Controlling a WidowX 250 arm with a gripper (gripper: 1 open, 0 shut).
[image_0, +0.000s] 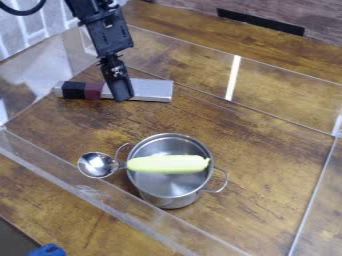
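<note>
A cleaver-like knife (146, 90) with a dark red handle lies flat at the back left. My gripper (118, 92) hangs low over it, near where blade and handle meet, its fingers shut; whether anything is between them is hard to see. A steel pot (168, 190) stands at the front centre with a pale yellow-green corn-like object (167, 163) across its top. A steel ladle or spoon (96, 165) lies left of the pot.
Clear plastic walls edge the wooden table (261, 170). The right of the tabletop is open, and a long dark strip is at the back. A blue object (48, 250) sits at the front left corner.
</note>
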